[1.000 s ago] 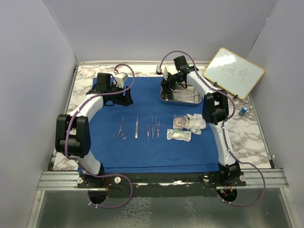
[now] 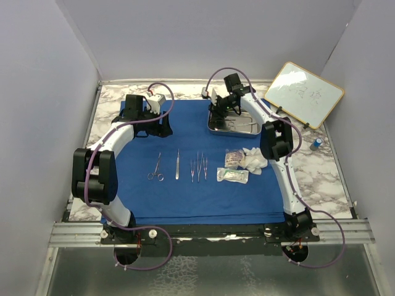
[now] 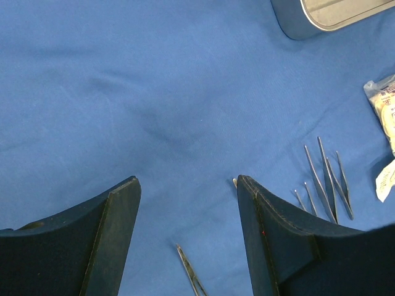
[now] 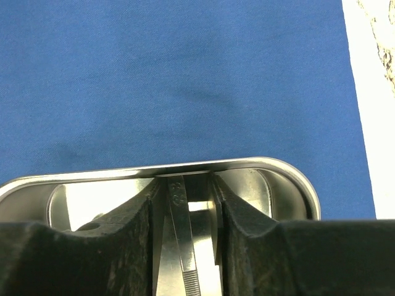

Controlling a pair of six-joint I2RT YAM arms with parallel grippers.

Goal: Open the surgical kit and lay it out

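Observation:
The steel tray sits at the back right of the blue cloth, with a few instruments inside. My right gripper is down in the tray near one wall, its fingers apart on either side of a slim metal instrument; a gap shows beside it. Over the cloth's left part, my left gripper stands open and empty. Laid out below are scissors, a slim straight instrument and several tweezers. A bagged pack, white gloves and a flat packet lie to their right.
A whiteboard leans at the back right corner. On the marble table stands a small blue-capped bottle at the right edge. Bare cloth lies between the left gripper and the tray, and along the front.
My right gripper has shifted very slightly at the tray's left end, and its arm has swung a little to the left. The left arm and the laid-out items have stayed put.

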